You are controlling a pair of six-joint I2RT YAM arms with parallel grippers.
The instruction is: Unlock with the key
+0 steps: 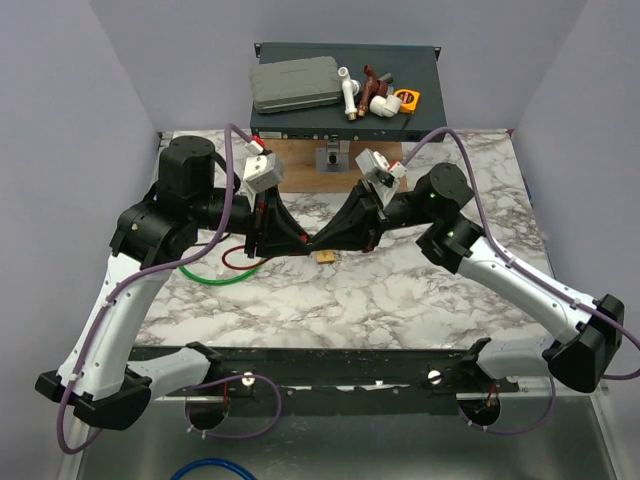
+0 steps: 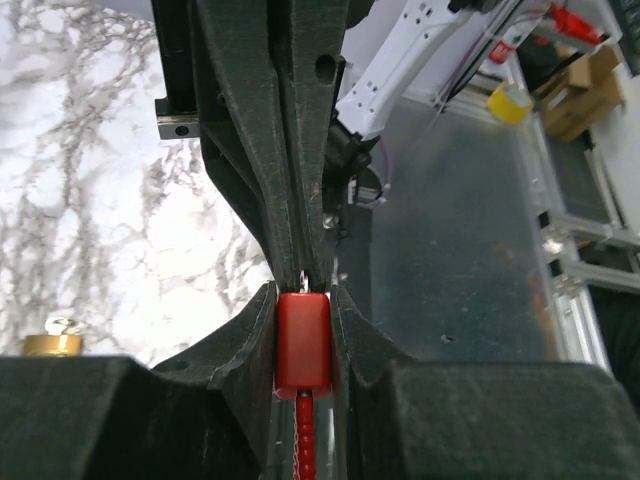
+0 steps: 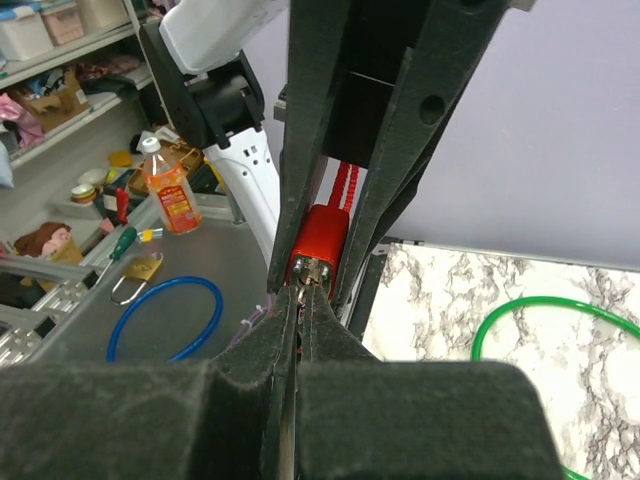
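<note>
My left gripper is shut on a red key handle [image 2: 303, 340] with a red coiled cord below. Its metal tip points at my right gripper, whose fingertips are shut at that tip, seemingly around the thin key end. In the top view both grippers [image 1: 308, 242] meet over the middle of the marble table. A brass padlock [image 1: 325, 256] lies on the table beneath them, seen also at the lower left of the left wrist view [image 2: 52, 344].
A wooden board [image 1: 300, 170] with a metal fixture stands at the back. Behind it, a dark platform [image 1: 420, 120] holds a grey case [image 1: 295, 82], pipe fittings and a tape measure. Green tubing [image 1: 225, 280] lies at left; the table's right side is clear.
</note>
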